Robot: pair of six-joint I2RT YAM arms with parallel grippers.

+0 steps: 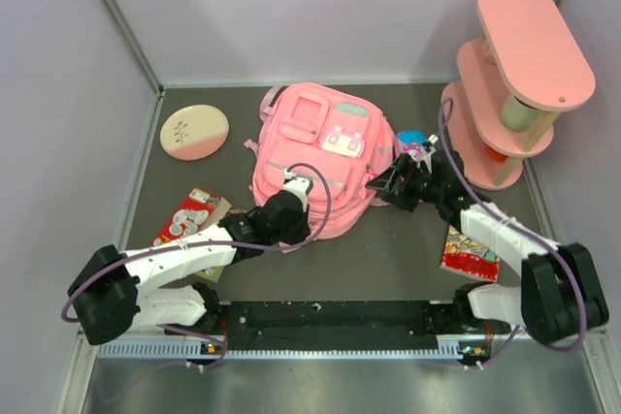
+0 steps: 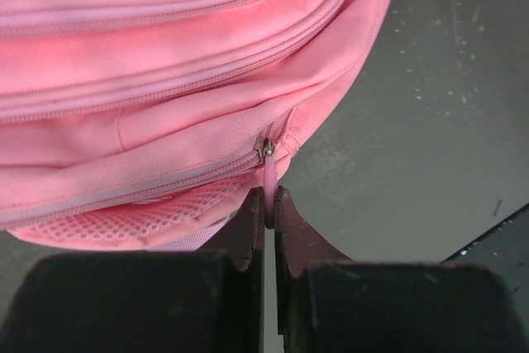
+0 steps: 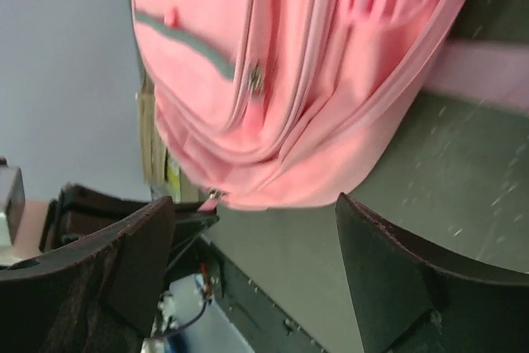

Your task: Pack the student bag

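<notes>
The pink backpack (image 1: 310, 143) lies in the middle of the table, front up. At its lower edge my left gripper is shut on a pink zipper pull (image 2: 269, 173), next to the zipper's metal slider. My right gripper is open over the table just off the bag's right side, with nothing between its fingers; in the top view it points toward the bag. A pink and blue item (image 1: 410, 136) is partly hidden behind the right arm.
A round plate (image 1: 194, 128) lies at back left, books (image 1: 184, 220) at front left, a red book (image 1: 466, 259) at front right. A tiered pink shelf (image 1: 529, 36) stands at back right. The front middle of the table is clear.
</notes>
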